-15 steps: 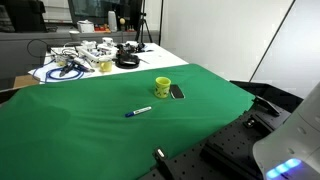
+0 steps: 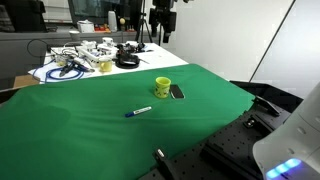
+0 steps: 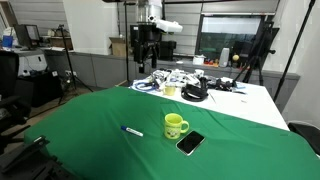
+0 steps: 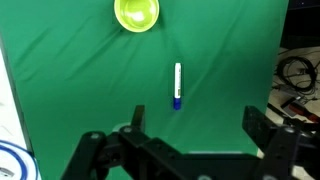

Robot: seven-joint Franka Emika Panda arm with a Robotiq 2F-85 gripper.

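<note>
A white and blue marker (image 2: 138,111) lies on the green tabletop (image 2: 70,125), and it shows upright in the wrist view as a marker (image 4: 177,85) with its blue end toward me. The yellow-green cup (image 3: 173,127) stands behind it, and a dark phone (image 3: 190,143) lies beside the cup. High above the table, my gripper (image 2: 160,38) hangs empty. In the wrist view my gripper is open, its fingers wide apart, with the marker seen between and beyond them. Part of the cup (image 4: 136,12) is cut off at the top edge there.
A white table (image 3: 225,102) behind the green one carries cables, a dark headset-like item (image 3: 195,92) and other clutter. Blue cable (image 4: 18,160) shows at the wrist view's lower left. Around the marker the green surface is clear.
My gripper has come down into exterior view 1 from above its top edge. The marker, cup and phone have stayed where they were.
</note>
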